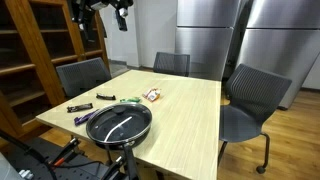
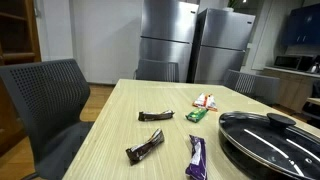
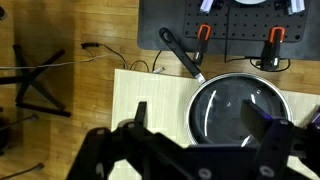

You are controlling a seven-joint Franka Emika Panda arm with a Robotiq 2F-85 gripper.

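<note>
My gripper hangs high above the table at the upper left of exterior view 1, open and apart from everything. In the wrist view the gripper's dark fingers stand wide apart. A black pan under a dark lid rests on the pale table, near the robot; the lid shows partly behind the fingers from above. Beside the pan lie two dark wrapped bars, a purple packet, a green packet and an orange-and-white packet.
Black chairs stand around the table, whose right half is clear in exterior view 1. The pan's handle points towards the robot's dark base plate. Steel refrigerators stand far back.
</note>
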